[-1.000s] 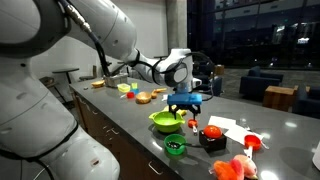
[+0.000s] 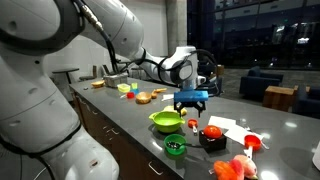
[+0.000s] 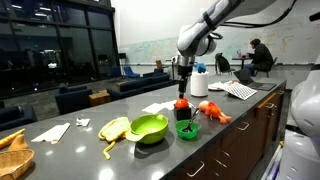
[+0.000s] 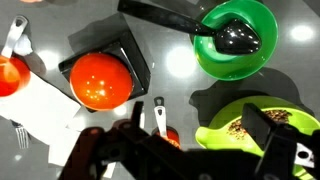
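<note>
My gripper [image 2: 190, 101] hangs above the counter, pointing down, clear of the objects below. In the wrist view its two dark fingers [image 4: 262, 126] stand wide apart with nothing held between them. Below lies a small red-headed utensil with a white handle [image 4: 161, 118]. A round red object [image 4: 102, 80] sits in a black square container [image 4: 138, 60]. The green bowl [image 4: 228, 66] has a black ladle [image 4: 238, 38] resting in it. Partly behind a finger is the lime-green bowl [image 4: 210, 137], with brown bits [image 4: 238, 130] inside.
A red bowl [image 2: 252, 142] and white paper [image 2: 235, 132] lie beyond the black container. An orange-red plush toy [image 3: 213, 111] sits near the counter edge. A yellow item [image 3: 115, 131] and wicker basket [image 3: 14, 161] occupy the other end. Some bare counter [image 3: 75, 145] lies between them.
In exterior view 1 my gripper has shifted slightly to the right and a little upward. The objects on the counter look unmoved.
</note>
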